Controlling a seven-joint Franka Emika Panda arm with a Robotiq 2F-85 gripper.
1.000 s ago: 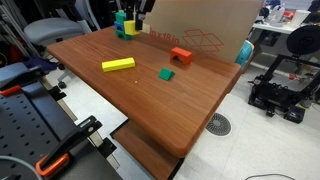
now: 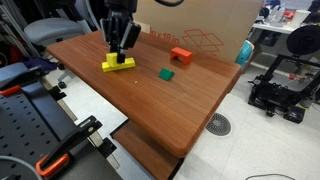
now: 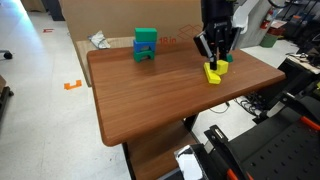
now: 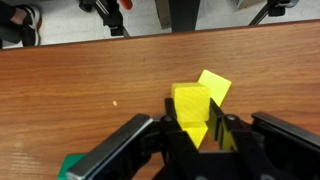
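My gripper (image 2: 118,50), pointing down, is shut on a small yellow block (image 4: 191,103). A longer yellow block (image 2: 121,66) lies flat on the wooden table. In the wrist view the held block overlaps this longer yellow block (image 4: 214,86), covering its middle. From the second exterior view, the held yellow block (image 3: 222,67) appears right at the longer yellow block (image 3: 212,74). Whether the two touch cannot be told.
A red block (image 2: 181,56) and a green block (image 2: 166,74) sit on the table (image 2: 185,100). In the second exterior view, a green block (image 3: 145,34) rests on a blue block (image 3: 145,46). The table's near part is clear.
The gripper has come down and toward the table's near-left edge with the small yellow block, from the back to the longer yellow block. That longer block stays in place.
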